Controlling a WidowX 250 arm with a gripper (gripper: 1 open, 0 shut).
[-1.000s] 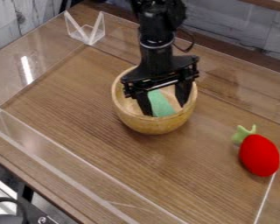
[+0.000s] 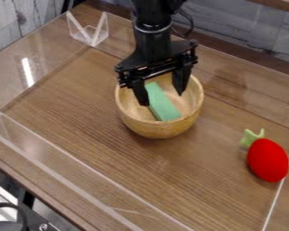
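Observation:
My black gripper (image 2: 157,83) hangs over a round tan bowl, its fingers open and reaching down on either side near the bowl's rim. Inside the bowl (image 2: 163,127) lies an elongated green object (image 2: 162,105), between and just below the fingers. Whether the fingers touch it is not clear.
A red object with a green top (image 2: 266,161) lies at the right on the wooden table (image 2: 75,149). Clear stands or clips sit at the left edge and upper left. A dark cable is at the lower left. The table's left and front areas are otherwise free.
The gripper dipped lower into the bowl a second ago and is now a little higher. The green object shows more fully than a second ago.

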